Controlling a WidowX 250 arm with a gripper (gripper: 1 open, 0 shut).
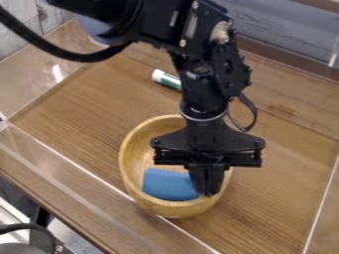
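My black gripper (208,181) reaches down over a yellow bowl (141,149) near the front of the table, its fingertips at the bowl's right side. A blue object (167,186) lies in the bowl, just left of the fingers and partly hidden by them. The fingers look shut; whether they touch the blue object is not clear.
A white and green cylinder (167,79) lies behind the arm on the wooden table (79,109). Open table surface is to the left and right. A pale wall stands at the back, and cables hang at the lower left.
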